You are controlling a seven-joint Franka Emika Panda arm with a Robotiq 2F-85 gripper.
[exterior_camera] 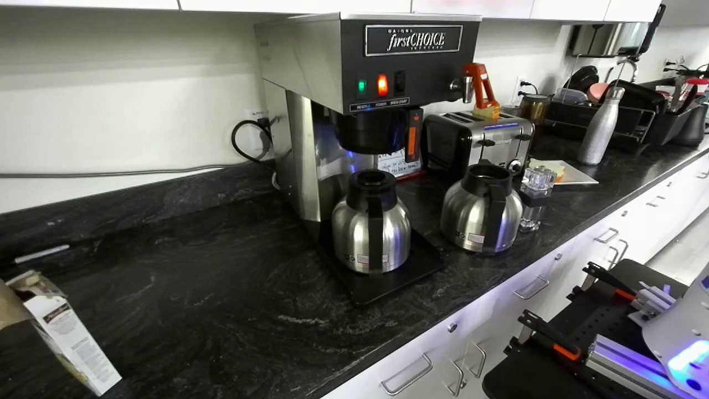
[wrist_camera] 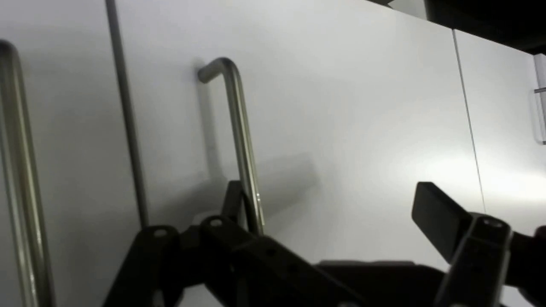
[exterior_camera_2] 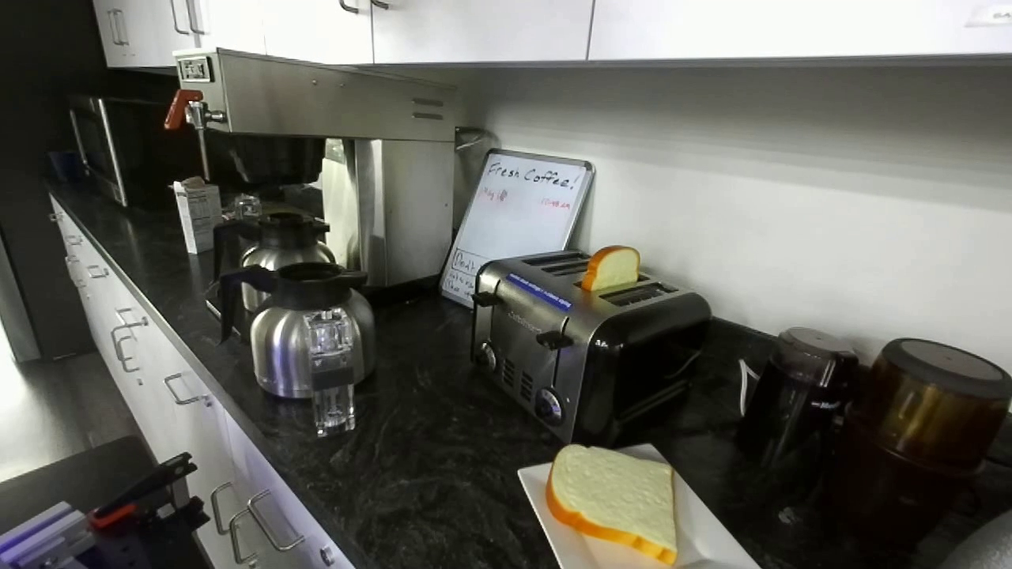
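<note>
In the wrist view my gripper is open, its fingers wide apart in front of a white cabinet door (wrist_camera: pixel 348 128). A metal bar handle (wrist_camera: pixel 238 112) on that door runs down to the left finger (wrist_camera: pixel 233 202). They overlap in this view, and I cannot tell whether they touch. Nothing is held between the fingers. Neither exterior view shows the gripper; only part of the white robot body (exterior_camera: pixel 684 339) shows at the lower right of the first one.
A second handle (wrist_camera: pixel 23 179) is at the wrist view's left edge. On the dark counter stand a coffee maker (exterior_camera: pixel 299 146), two steel carafes (exterior_camera: pixel 392 226), a toaster (exterior_camera_2: pixel 626 351) with bread (exterior_camera_2: pixel 612 269) in one slot, and a white plate (exterior_camera_2: pixel 697 493) with a bread slice (exterior_camera_2: pixel 617 498).
</note>
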